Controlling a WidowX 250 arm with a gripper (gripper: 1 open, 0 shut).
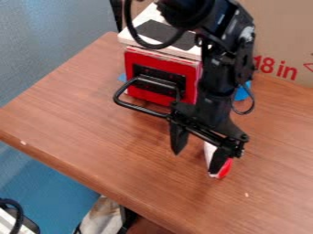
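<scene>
My black gripper (pixel 199 150) is low over the wooden table, its fingers spread apart around a small white and red object (pixel 221 169) lying there, partly hidden behind the fingers. Whether anything is held between them is unclear. Behind, a red box-like appliance (pixel 143 64) with a white top stands with a black handle (pixel 128 106) reaching forward.
The wooden table (pixel 86 137) is clear at the left and front. A cardboard surface (pixel 279 46) stands at the back right, with blue material (pixel 242 91) beside the appliance. A blue floor area and cables lie beyond the lower-left table edge.
</scene>
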